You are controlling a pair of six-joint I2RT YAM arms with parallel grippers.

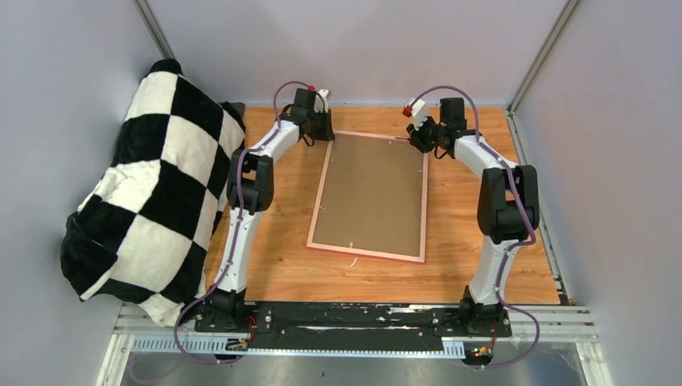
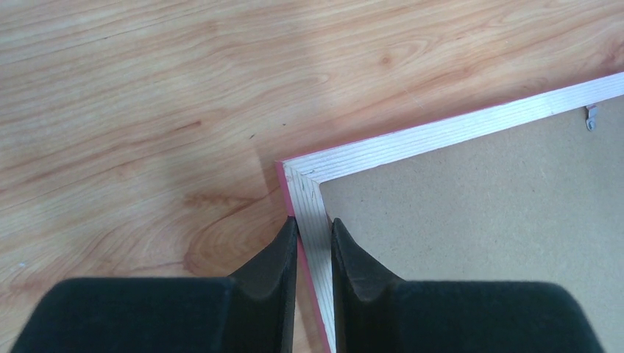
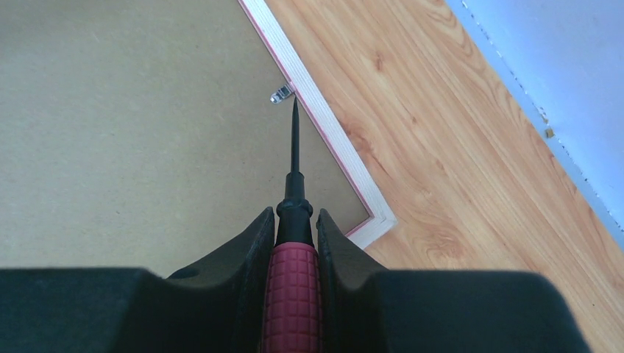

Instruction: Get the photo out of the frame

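The frame point(image 1: 423, 209) lies back-up on the table, its brown backing board point(image 1: 366, 193) held by small metal tabs. My left gripper is shut on the frame's border at the far-left corner, with a tab point(image 2: 590, 118) along the far edge. My right gripper is shut on a screwdriver point(image 3: 291, 294) with a dark red handle; its thin tip is at or very near a metal tab point(image 3: 281, 93) on the far edge, near the far-right corner. I cannot tell whether the tip touches it.
A black-and-white checkered cushion point(image 1: 153, 185) fills the left side. Walls close off the back and sides. Bare wooden table point(image 1: 474, 257) shows right of and in front of the frame. A small white strip lies below the near edge.
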